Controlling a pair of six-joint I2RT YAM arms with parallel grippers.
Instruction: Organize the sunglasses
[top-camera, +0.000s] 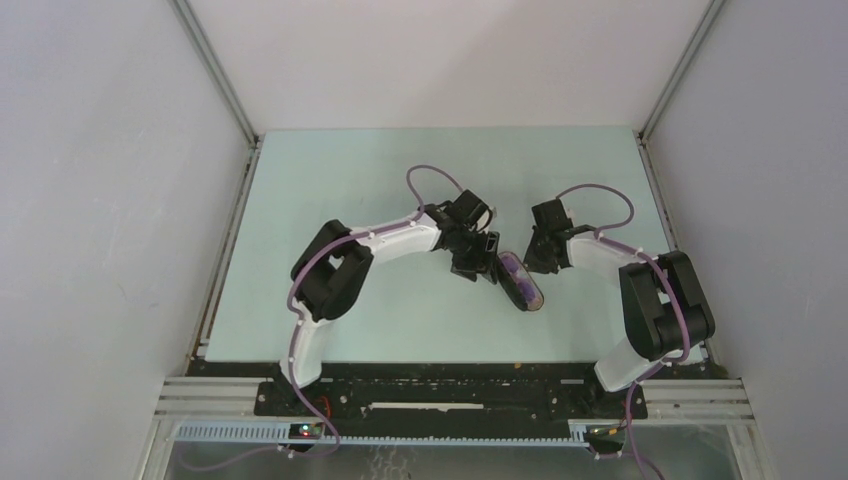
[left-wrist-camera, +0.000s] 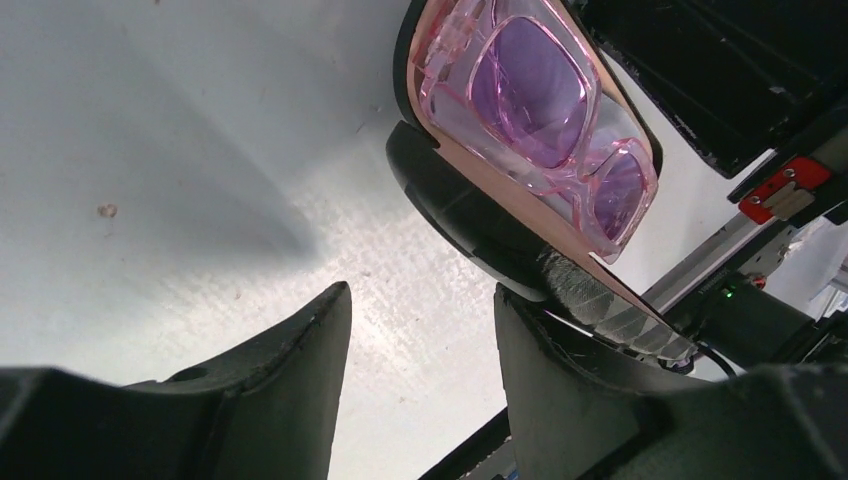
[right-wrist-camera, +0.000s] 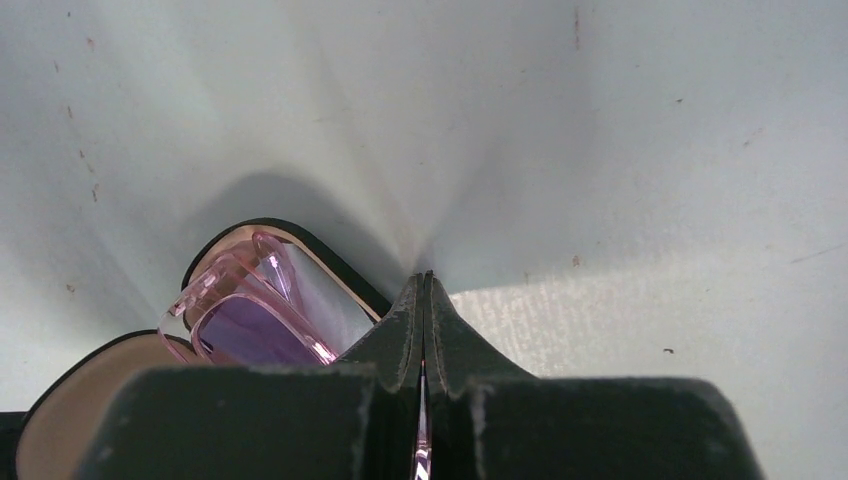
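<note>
A dark, long glasses case (top-camera: 513, 287) stands with its lid raised partway on the table's right half. Inside lie pink-framed sunglasses with purple lenses (left-wrist-camera: 535, 90), folded. My left gripper is open with only table showing between its fingertips; the lid (left-wrist-camera: 470, 215) passes just beyond its right finger, and whether they touch I cannot tell. At the case's right side is my right gripper, shut with nothing showing between its fingers. Its left finger hides part of the case's rim (right-wrist-camera: 335, 262) and of the sunglasses in the right wrist view.
Both arms reach in from the sides, with their grippers close together around the case. Bare table (top-camera: 400, 320) lies to the left and in front. The far part of the table is clear too.
</note>
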